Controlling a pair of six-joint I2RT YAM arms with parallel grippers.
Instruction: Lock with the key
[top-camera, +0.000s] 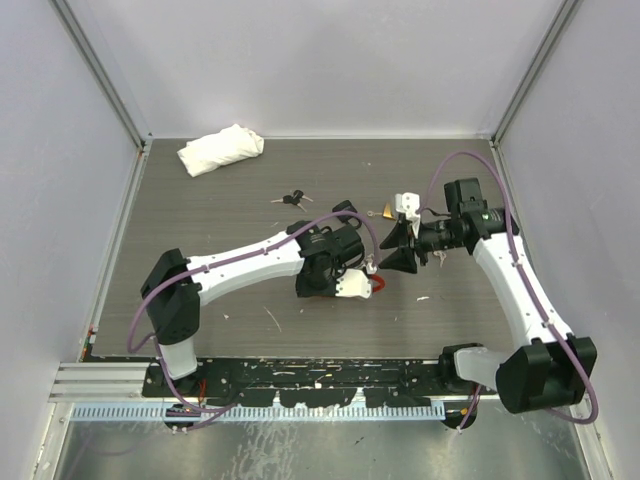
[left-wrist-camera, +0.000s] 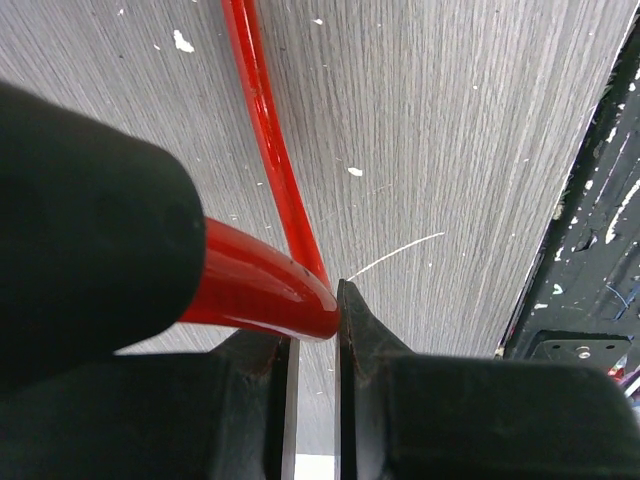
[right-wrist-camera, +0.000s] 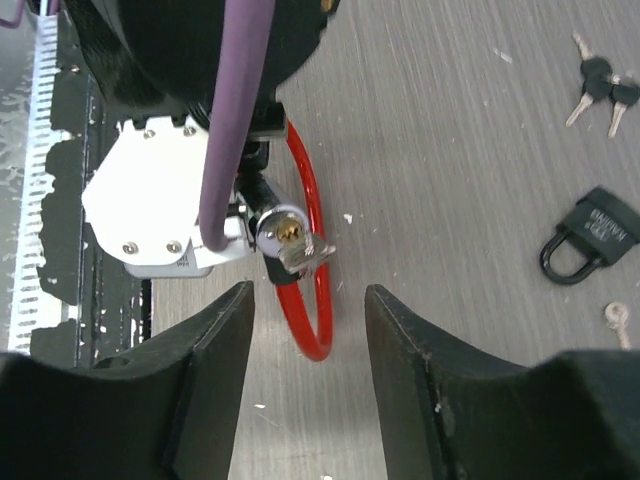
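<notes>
A red cable lock (right-wrist-camera: 303, 160) hangs in a loop from my left gripper, which is shut on it. Its thick black barrel (left-wrist-camera: 90, 225) fills the left of the left wrist view. From the barrel's end a small silver-looking key (right-wrist-camera: 308, 252) sticks out toward my right gripper. That gripper is partly open, with nothing gripped between its fingers. In the right wrist view the key and the loop's low end appear in the gap between them, still clear of the fingertips. The keyhole end of the barrel is in plain view, with the key in it.
Two black-headed keys (top-camera: 293, 199) lie on the table behind the left arm. A black padlock (right-wrist-camera: 598, 232) and a loose small key (right-wrist-camera: 617, 318) are nearby. Partly covered by the right arm is a brass padlock (top-camera: 388, 211). White cloth (top-camera: 221, 150) lies back left.
</notes>
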